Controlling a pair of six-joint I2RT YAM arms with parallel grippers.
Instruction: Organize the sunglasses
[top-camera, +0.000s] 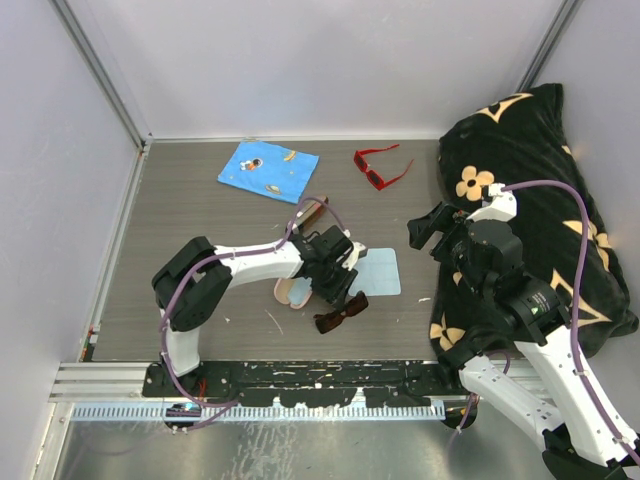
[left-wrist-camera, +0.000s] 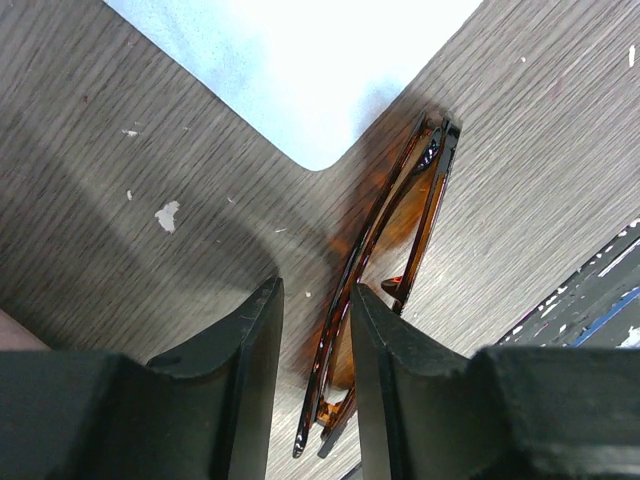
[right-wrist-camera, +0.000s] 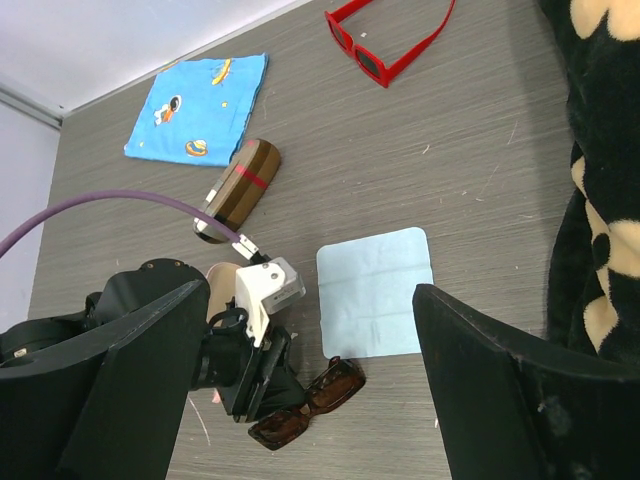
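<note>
Dark brown sunglasses (top-camera: 341, 313) lie on the table near its front edge, beside a pale blue cloth (top-camera: 378, 272). In the left wrist view, my left gripper is part open, its fingertips low over the sunglasses (left-wrist-camera: 385, 230); their lower part passes beneath or behind the right-hand finger, and contact cannot be told. Red sunglasses (top-camera: 382, 168) rest with temples spread at the back. A brown case with a red stripe (right-wrist-camera: 240, 190) sits behind the left arm, which partly covers a pink-rimmed item (top-camera: 293, 292). My right gripper hangs open and empty at the right.
A blue patterned pouch (top-camera: 268, 170) lies at the back left. Along the right side is a bulky black cloth with flowers (top-camera: 520, 200). Bare table (top-camera: 240, 215) shows at left and around the back centre.
</note>
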